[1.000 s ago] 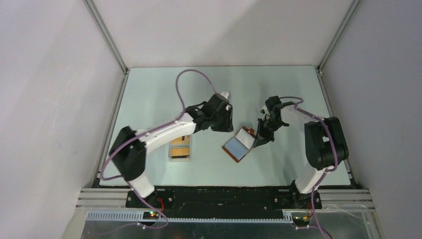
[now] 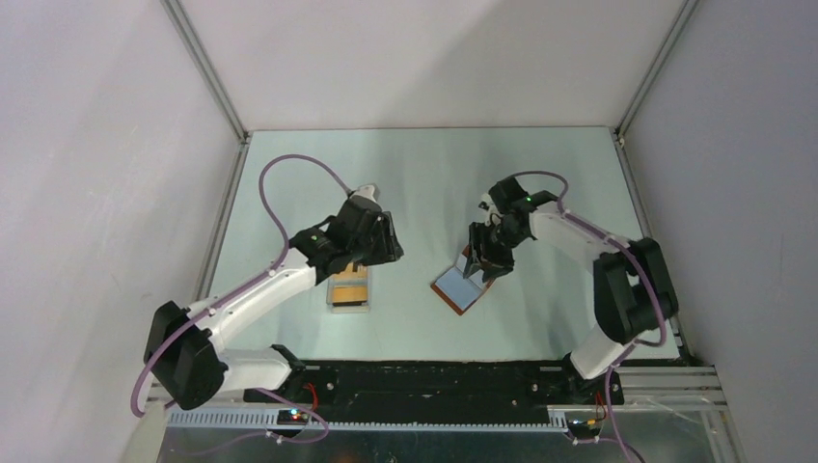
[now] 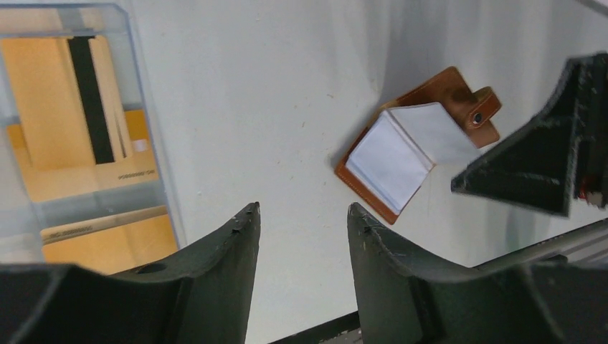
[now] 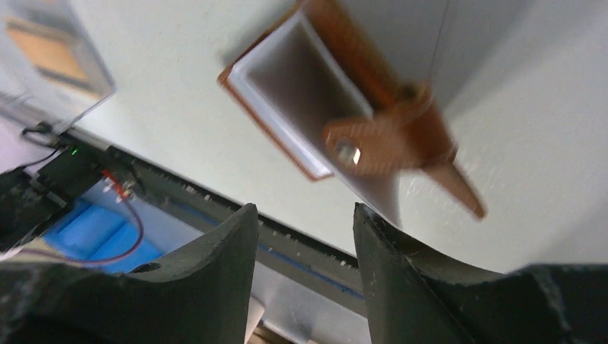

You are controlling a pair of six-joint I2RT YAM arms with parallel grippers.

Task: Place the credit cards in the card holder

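Observation:
The brown card holder (image 2: pixel 452 300) lies open on the table right of centre, its pale inner sleeves (image 3: pixel 391 159) and snap strap (image 3: pixel 486 107) showing in the left wrist view. Yellow-orange cards (image 2: pixel 348 294) rest in a clear tray left of the holder; one of them (image 3: pixel 86 86) bears a black stripe. My left gripper (image 2: pixel 394 253) is open and empty, above the table between the tray's upper end and the holder. Over the holder's strap end hovers my right gripper (image 2: pixel 484 275), part open with nothing between its fingers; the strap (image 4: pixel 380 143) appears blurred beyond them.
The clear tray (image 3: pixel 147 107) has raised walls round the cards. Table surface between tray and holder (image 2: pixel 405 318) is bare, as is the back of the table. A dark rail (image 2: pixel 434 386) runs along the front edge.
My left arm has swung left, from near the holder toward the tray. The right gripper has shifted left over the holder's strap end and its fingers have parted. Holder and tray have stayed put.

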